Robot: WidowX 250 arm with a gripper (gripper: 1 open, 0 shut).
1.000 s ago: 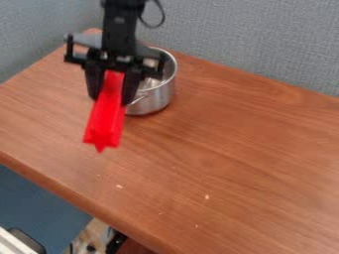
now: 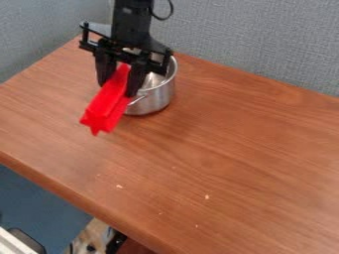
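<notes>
A red elongated object [image 2: 106, 103] hangs tilted from my black gripper [image 2: 115, 64], with its lower end toward the viewer. My gripper appears closed on its upper end. A shiny steel pot [image 2: 155, 93] stands on the wooden table [image 2: 225, 169], just behind and right of the red object, partly hidden by it and by the gripper.
The right and front of the table are clear apart from small specks. Grey padded walls [image 2: 265, 45] border the back and left. Beyond the front-left edge is a blue floor [image 2: 34, 208] with some clutter.
My gripper and the red object have risen slightly in view, and the red object's lower end has shifted a little to the left. The pot looks unmoved.
</notes>
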